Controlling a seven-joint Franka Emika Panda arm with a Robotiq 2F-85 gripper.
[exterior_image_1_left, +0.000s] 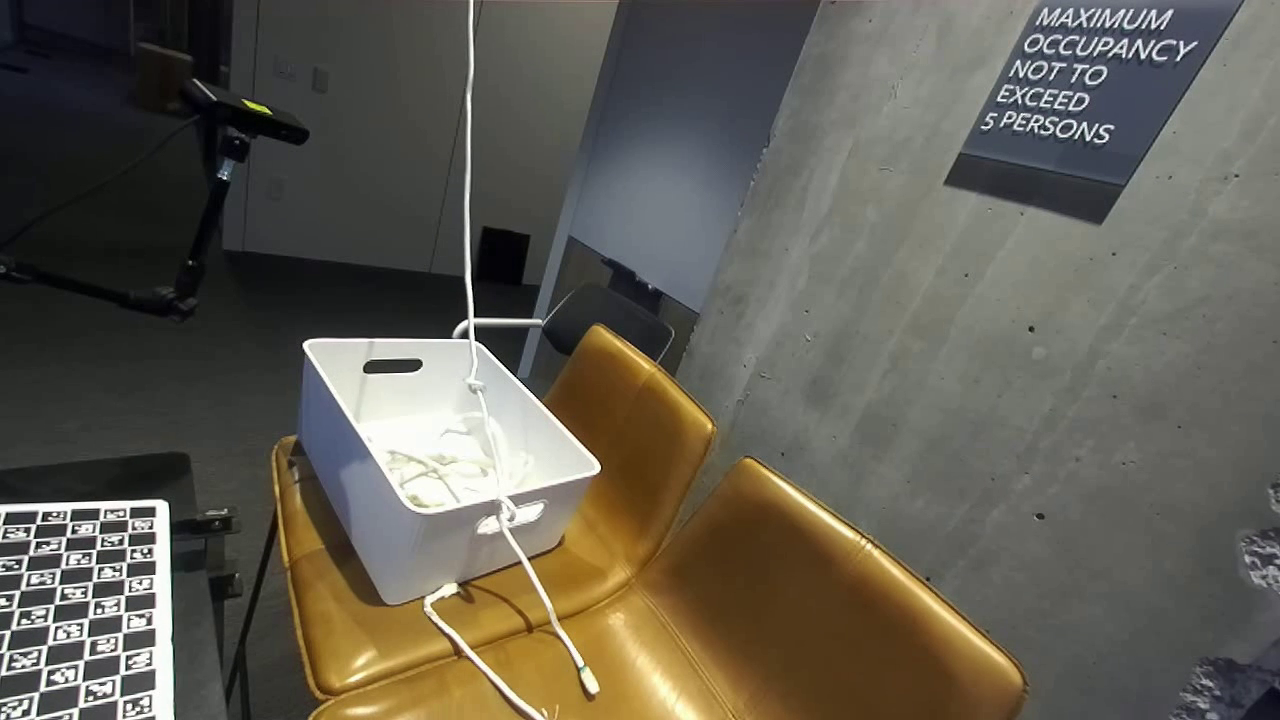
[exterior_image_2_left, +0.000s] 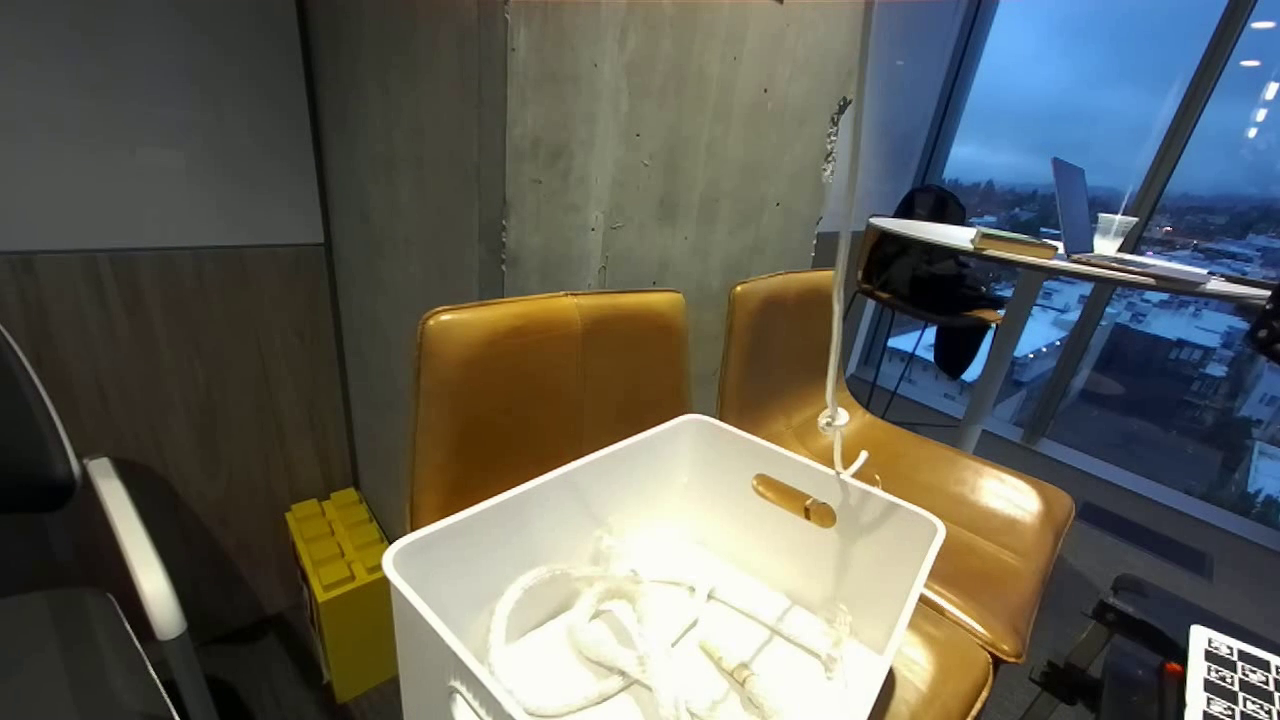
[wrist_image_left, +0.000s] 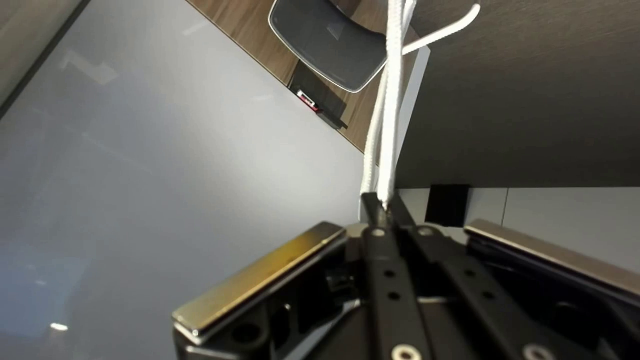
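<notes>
In the wrist view my gripper is shut on a white rope (wrist_image_left: 391, 108), which enters between the tips of its black fingers. Another strand lies beside it, and a loose end sticks out to the upper right. From above exterior view 1 the rope (exterior_image_1_left: 468, 180) hangs taut past the bin, with a knot (exterior_image_1_left: 476, 386) over the opening and another knot (exterior_image_1_left: 506, 512) near the front handle. Its tail dangles over the tan chair (exterior_image_1_left: 600, 654). My gripper is outside both exterior views.
A white bin (exterior_image_1_left: 360, 504) stands on a tan chair, with more coiled white rope (exterior_image_1_left: 444, 462) inside. A second tan chair (exterior_image_1_left: 828, 576) stands alongside, close to the concrete wall (exterior_image_1_left: 960, 420). A checkered board (exterior_image_1_left: 78, 612) occupies the lower left.
</notes>
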